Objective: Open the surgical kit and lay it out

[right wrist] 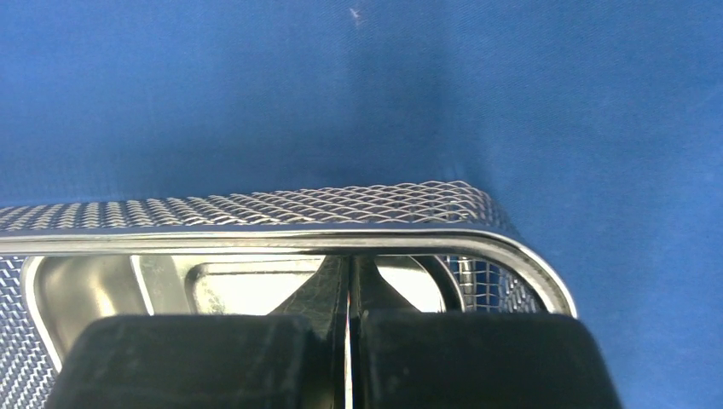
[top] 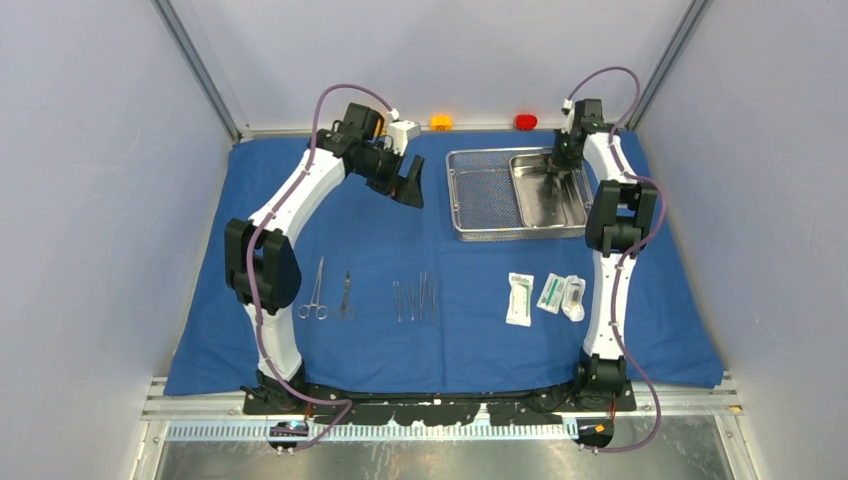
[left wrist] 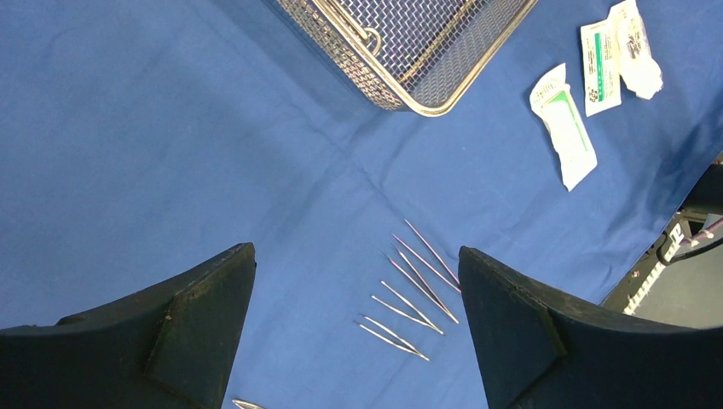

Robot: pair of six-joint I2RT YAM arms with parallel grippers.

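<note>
The steel tray [top: 541, 207] lies inside the right part of the wire mesh basket [top: 453, 196]. My right gripper is shut over the tray's far end, nothing held between its fingers. Its tips reach just under the basket's rim [right wrist: 256, 242] in the right wrist view. A thin scalpel handle cannot be made out clearly in the tray; the fingers and arm cover part of the inside. Left of the basket, my left gripper stands wide open and empty above the blue cloth.
Scissors [top: 318, 290] and several thin instruments [left wrist: 426, 260] lie on the cloth at the front left. A white-green packet [top: 520, 300] and two more packets sit in front of the basket. Cloth left of the basket is bare.
</note>
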